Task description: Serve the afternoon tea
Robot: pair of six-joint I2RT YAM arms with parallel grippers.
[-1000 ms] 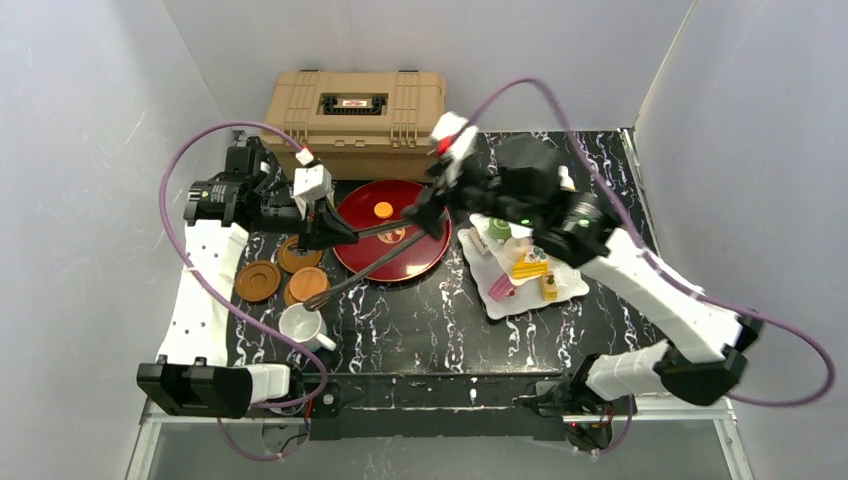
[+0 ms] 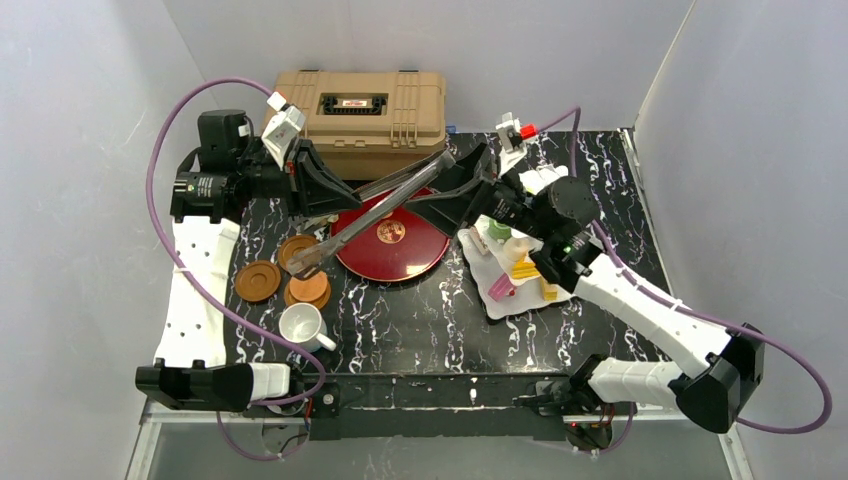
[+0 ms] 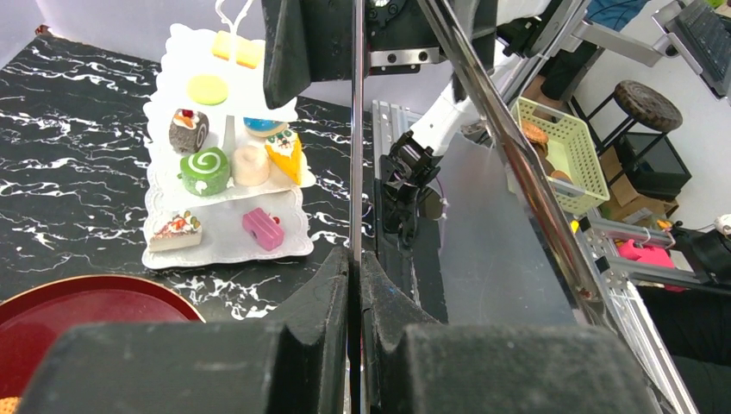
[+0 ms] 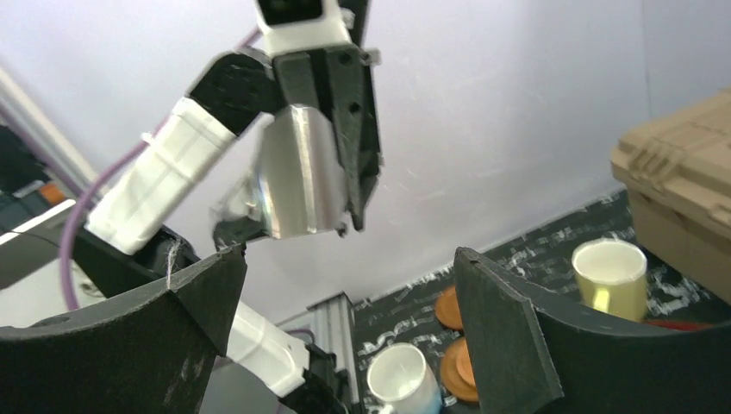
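My left gripper (image 2: pixel 352 202) is shut on one leg of the metal tongs (image 2: pixel 385 215), which hang slantwise above the red tray (image 2: pixel 400 262). In the left wrist view, that leg of the tongs (image 3: pixel 357 129) runs upright between the fingers, and the other leg slants off to the right. At the joined end of the tongs stands my right gripper (image 2: pixel 438 188), its fingers open. From the right wrist, the metal of the tongs (image 4: pixel 302 177) shows ahead of the parted fingers (image 4: pixel 509 319); contact cannot be made out.
The tiered white stand (image 3: pixel 228 250) on the right carries several cakes. Brown coasters (image 2: pixel 258 281) and a white cup (image 2: pixel 305 326) stand front left; a cream cup (image 4: pixel 609 272) is near the tan case (image 2: pixel 360 115). Front-centre table is clear.
My right gripper has moved a little to the right. The tongs turned with the left gripper, which rose about 10 cm and shifted slightly right.
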